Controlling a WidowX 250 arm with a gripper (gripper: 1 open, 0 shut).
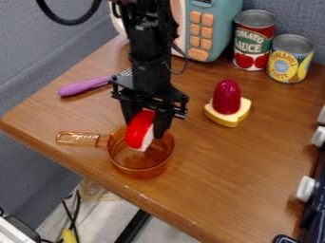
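Observation:
My black gripper (148,106) is shut on a red-and-white object (143,129), held tilted inside an amber transparent pot (139,166) with its handle pointing left, near the table's front-left edge. A red oval object (226,97) sits on a yellow-and-cream piece (230,115) to the right.
A purple-handled utensil (86,84) lies at the left. A red tomato can (253,40), a yellow can (291,59) and a teal toy microwave (200,24) stand at the back. A dark appliance (314,199) is at the right edge. The front middle of the table (241,180) is clear.

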